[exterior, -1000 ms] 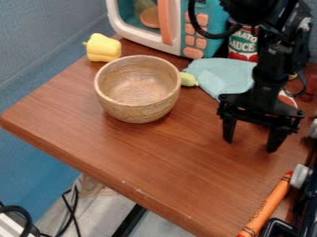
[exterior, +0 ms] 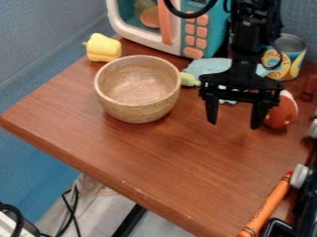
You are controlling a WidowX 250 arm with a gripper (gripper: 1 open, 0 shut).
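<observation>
My black gripper [exterior: 234,113] hangs open over the right half of the wooden table, its two fingers pointing down with nothing visible between them. A red-orange round object [exterior: 283,113] lies just right of the fingers, partly behind the gripper. A woven bowl [exterior: 136,88] stands left of the gripper, empty.
A toy microwave [exterior: 156,20] stands at the back, with a light blue cloth [exterior: 205,68] before it. A yellow pepper [exterior: 102,48] is at the back left. A can [exterior: 287,57] is back right; an orange crayon [exterior: 266,208] lies along the right. The front-left table [exterior: 136,157] is clear.
The gripper has moved left and up from farther right, uncovering more of the red-orange object and the can. The bowl has not moved.
</observation>
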